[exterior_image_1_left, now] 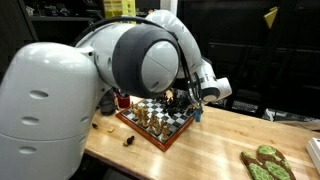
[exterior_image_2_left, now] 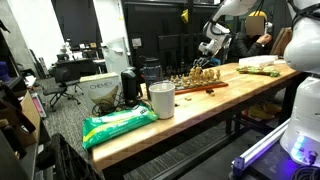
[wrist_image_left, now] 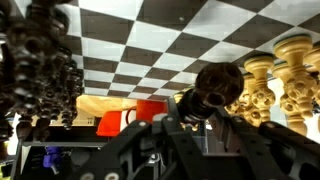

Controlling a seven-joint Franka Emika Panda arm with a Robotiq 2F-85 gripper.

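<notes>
In the wrist view a dark brown chess piece (wrist_image_left: 215, 84) stands out in front of the board, its rounded end towards the camera. My gripper is shut on it, over bare squares of the checkered chessboard (wrist_image_left: 150, 58). Dark pieces (wrist_image_left: 30, 70) line the left side of that view, and light wooden pieces (wrist_image_left: 298, 78) the right. From exterior view 1, the reddish-edged board (exterior_image_1_left: 163, 146) lies on the table partly behind my arm, with light pieces (exterior_image_1_left: 153, 124) along its near side. The fingertips are hard to make out there.
A green patterned item (exterior_image_1_left: 266, 163) lies at the table's right, with a white box edge (exterior_image_1_left: 315, 150) beside it. A small dark piece (exterior_image_1_left: 129, 141) rests off the board in front. Bare wood (exterior_image_1_left: 215, 145) spreads right of the board. A green bag (exterior_image_2_left: 120, 125) and white container (exterior_image_2_left: 162, 100) occupy the table's other end.
</notes>
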